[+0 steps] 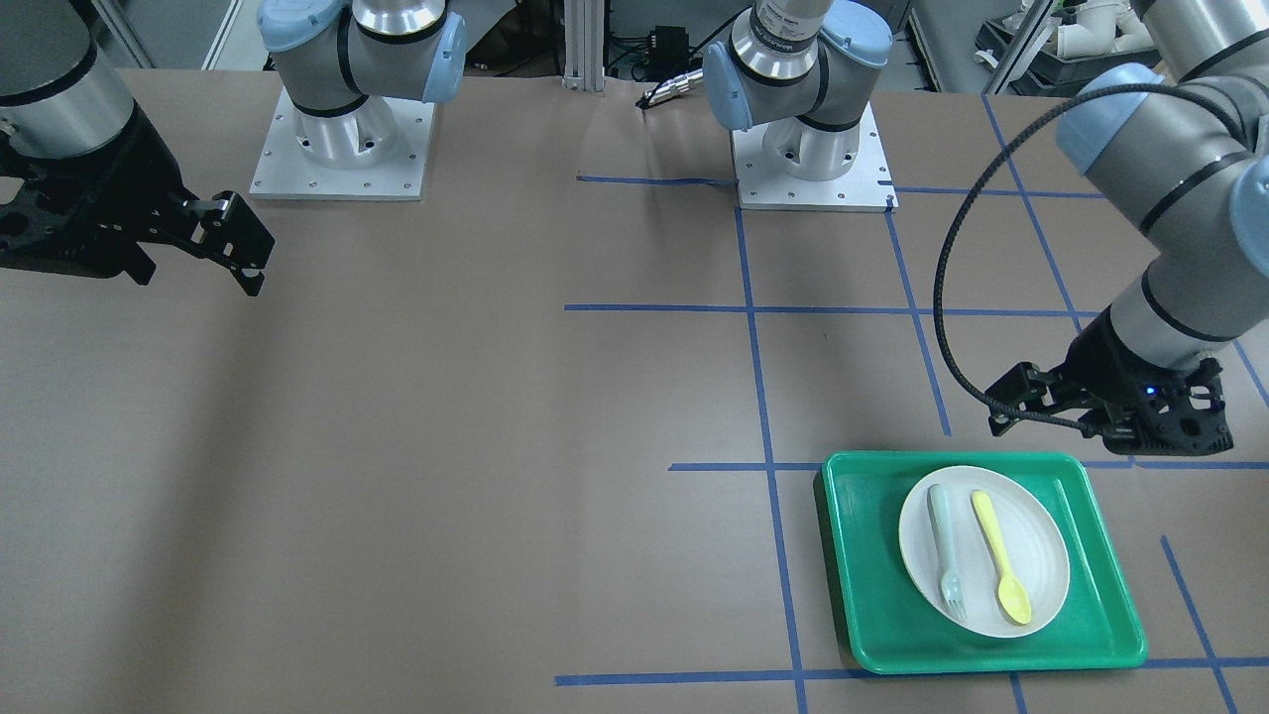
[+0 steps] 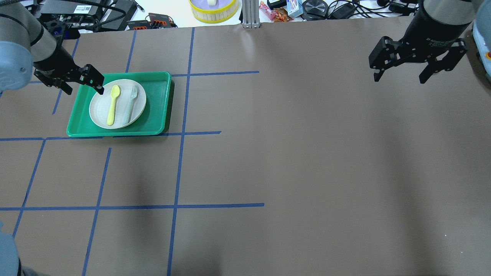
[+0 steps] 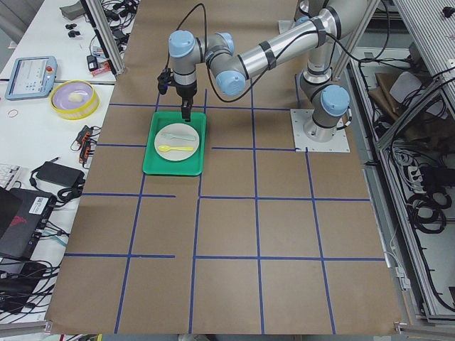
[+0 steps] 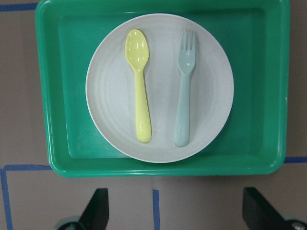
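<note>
A green tray (image 4: pixel 64 86) holds a white plate (image 4: pixel 158 120) with a yellow spoon (image 4: pixel 141 110) and a pale blue fork (image 4: pixel 183 110) lying side by side on it. In the wrist view the spoon is left of the fork. My gripper hangs above the tray's edge, its two fingers wide apart at the bottom of the wrist view with bare table between them. In the top view the gripper (image 2: pixel 86 92) is over the tray's left part.
A second arm with a black gripper (image 2: pixel 412 64) stands at the right of the top view. The bases of these two arms sit at the back of the front view. The taped tabletop around the tray (image 2: pixel 294 161) is clear.
</note>
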